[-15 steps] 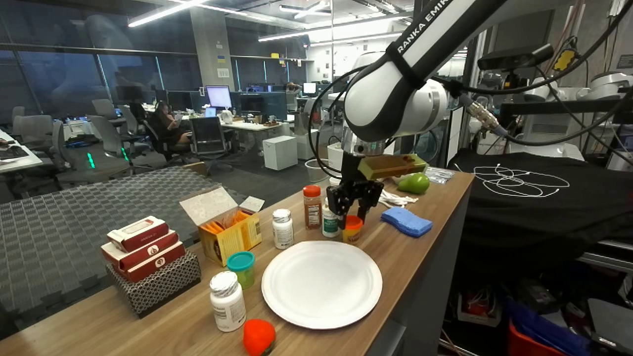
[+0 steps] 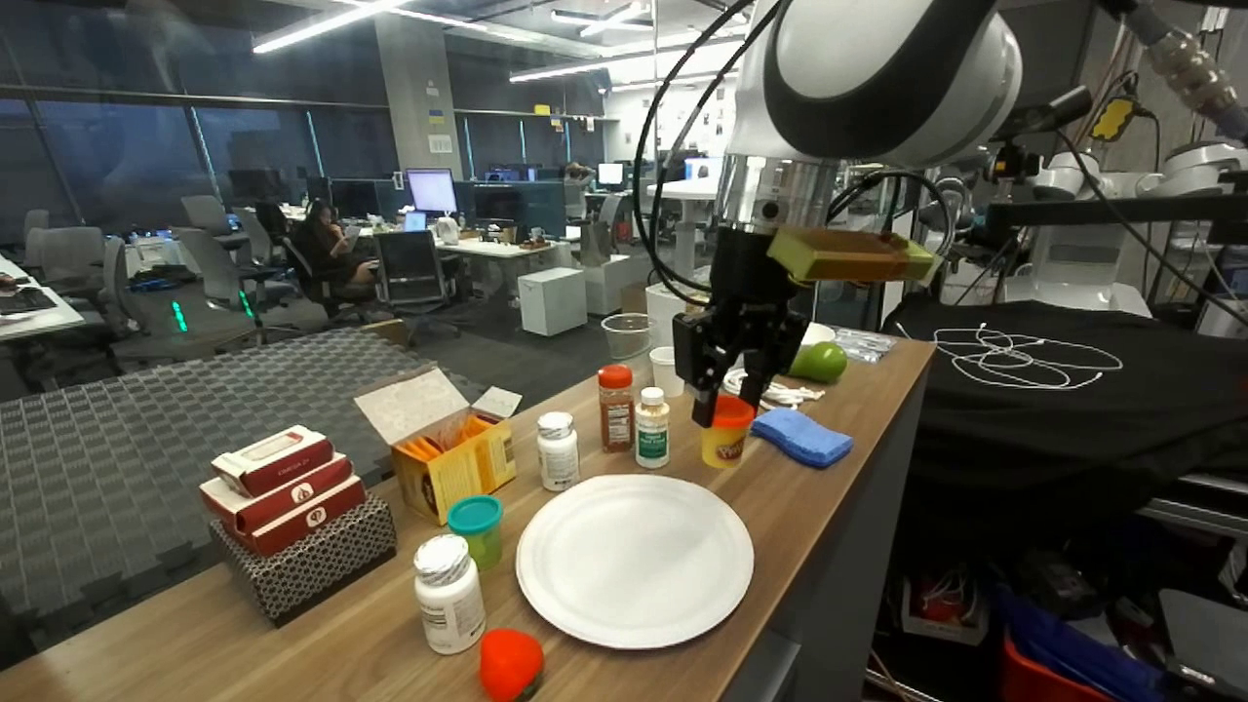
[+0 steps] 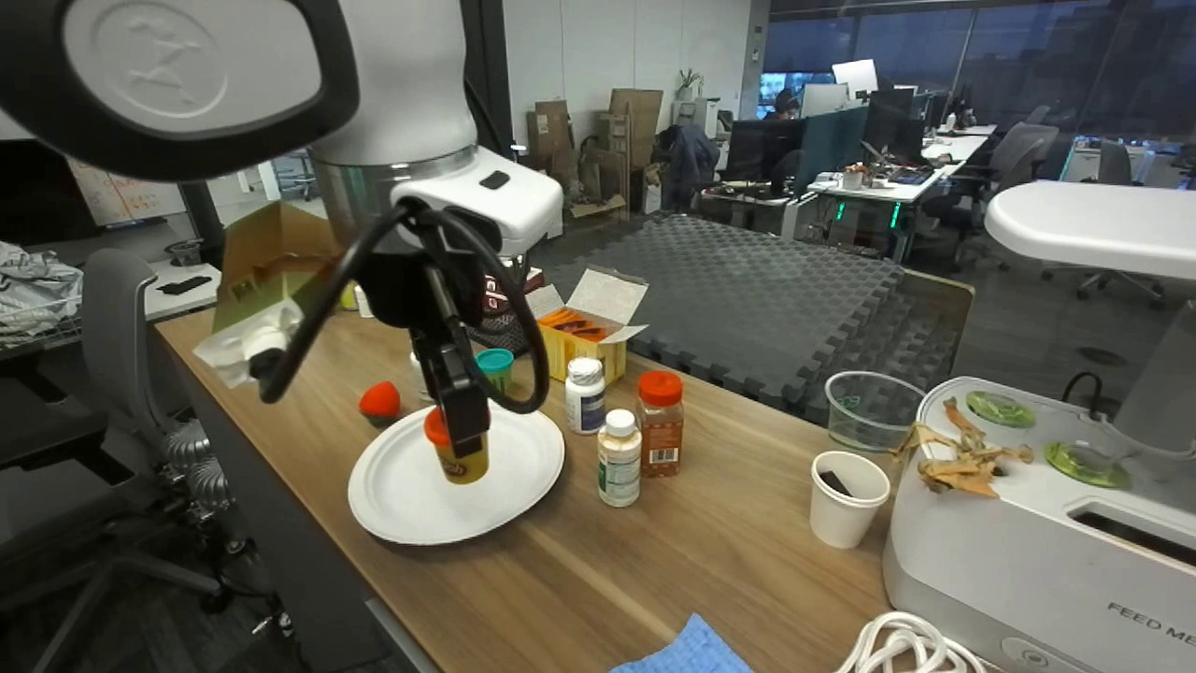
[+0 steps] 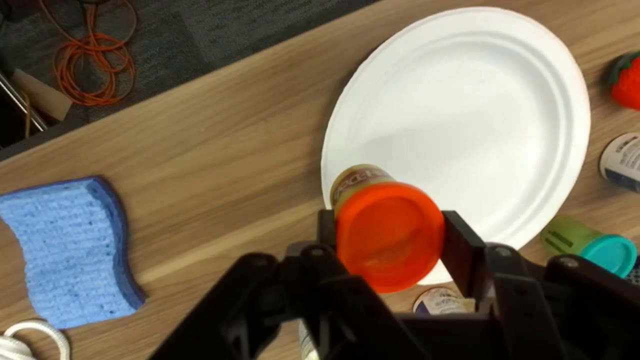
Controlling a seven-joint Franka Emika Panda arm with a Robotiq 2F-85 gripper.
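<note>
A small yellow tub with an orange lid point(image 4: 390, 237) is gripped between the black fingers of my gripper point(image 2: 730, 411). In exterior view 2 the tub point(image 3: 462, 462) appears in front of the white plate point(image 3: 376, 494), partly covered by a finger. The wrist view has the tub over the near edge of the plate point(image 4: 468, 120), its lid facing the camera. From exterior view 1, the tub point(image 2: 724, 445) hangs just behind the empty plate point(image 2: 633, 562), between a green-labelled bottle point(image 2: 651, 433) and a blue sponge point(image 2: 802, 437).
Several bottles, a teal-lidded tub point(image 2: 476, 521) and an open yellow box point(image 2: 453, 462) line the plate's far side. A red strawberry-like object point(image 2: 511, 663) lies near the front. Bare wood shows between plate and sponge point(image 4: 72, 252).
Held in my gripper, the tub has risen and shifted right in exterior view 1, toward the sponge. The green-labelled bottle is now fully uncovered. The plate has stayed put.
</note>
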